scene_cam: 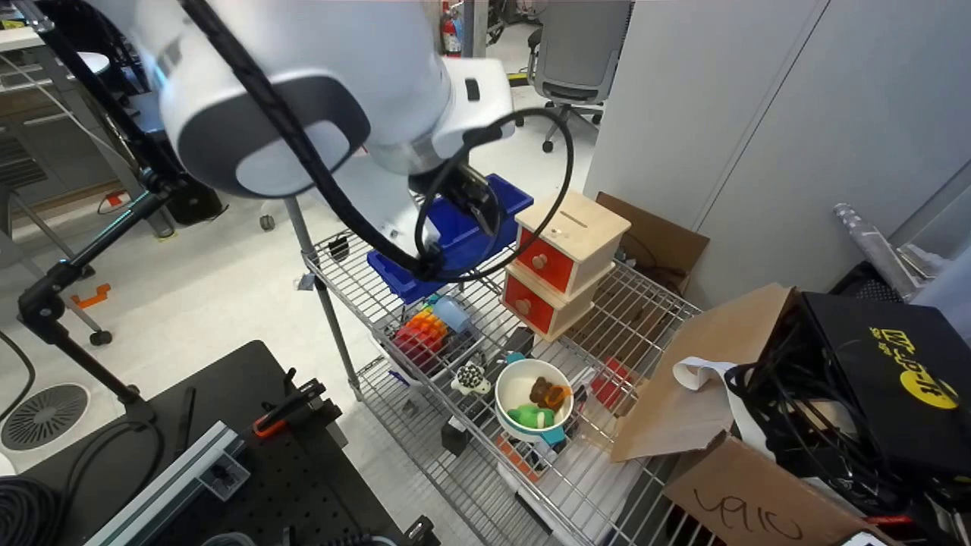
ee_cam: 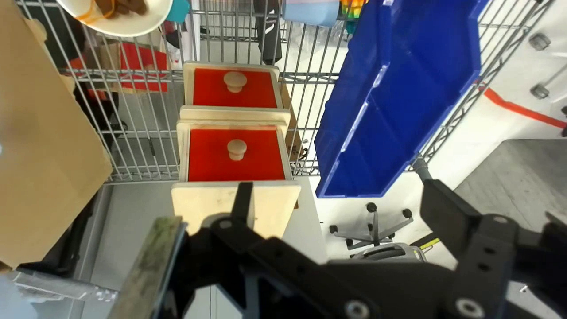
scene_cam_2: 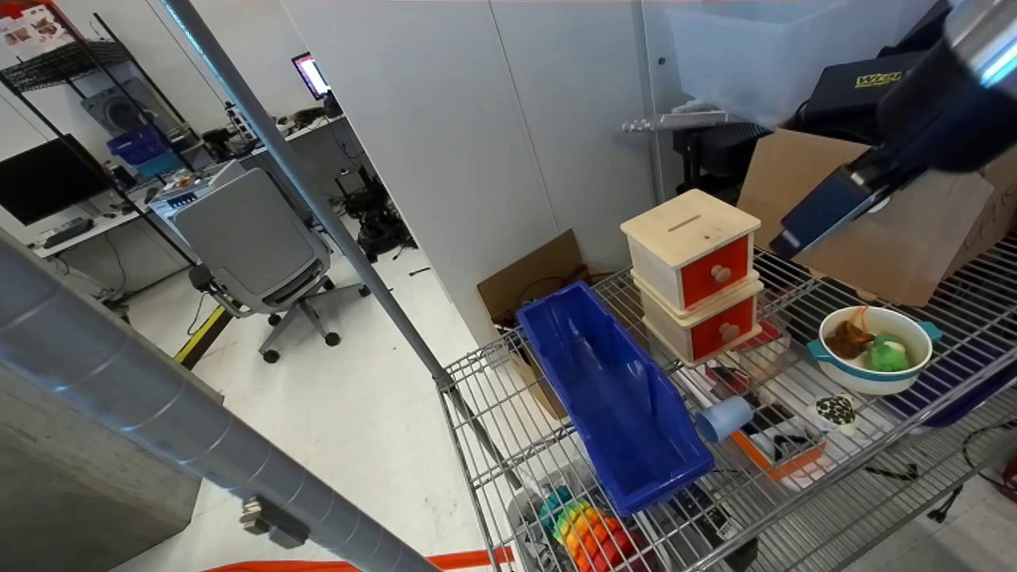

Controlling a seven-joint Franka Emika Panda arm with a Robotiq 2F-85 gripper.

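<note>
My gripper is open, its two dark fingers far apart and nothing between them. In exterior view 2 the gripper (scene_cam_2: 825,214) hangs in the air to the right of the wooden drawer box (scene_cam_2: 688,229). That box is pale wood, with two red drawers, round knobs and a slot on top; both drawers look closed. A blue bin (scene_cam_2: 610,391) lies empty beside it on the wire shelf. Toward the shelf's front, a white bowl (scene_cam: 510,387) with teal handles holds a green toy (scene_cam: 532,417) and a brown toy (scene_cam: 548,393). The arm partly covers the bin in exterior view 1.
A spotted toy (scene_cam: 470,379) and a light blue cup (scene_cam_2: 724,419) are near the bowl and bin. An open cardboard box (scene_cam: 696,391) full of cables crowds the right side. A shelf post (scene_cam_2: 315,200) rises at one corner.
</note>
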